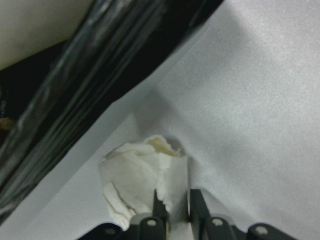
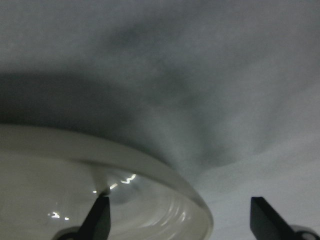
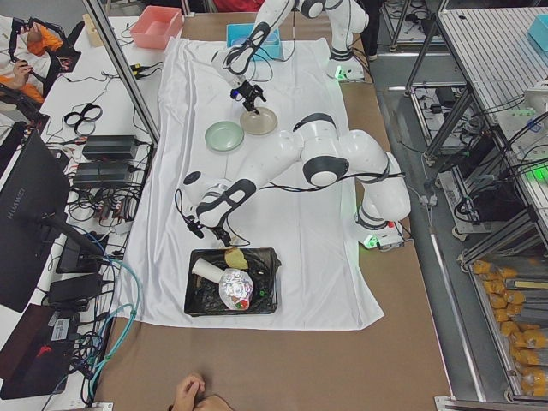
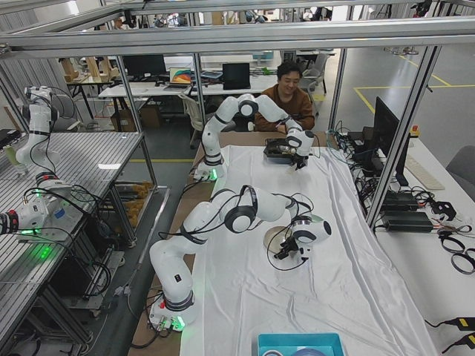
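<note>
My left gripper is shut on a crumpled white paper (image 1: 130,170) just beside a black tray, whose dark wall (image 1: 80,100) fills the upper left of the left wrist view. In the camera left view that tray (image 3: 194,295) holds a white paper cup (image 3: 205,270), a foil-covered item (image 3: 235,289) and a yellowish piece (image 3: 235,256). My right gripper is open over the rim of the beige plate (image 2: 105,150), one finger over the plate and the other outside it.
A green plate (image 3: 223,135) lies beside the beige one on the white cloth. A blue bin (image 4: 299,338) is at the far end, a pink bin (image 3: 157,24) on the side table. A person sits at the tray's end.
</note>
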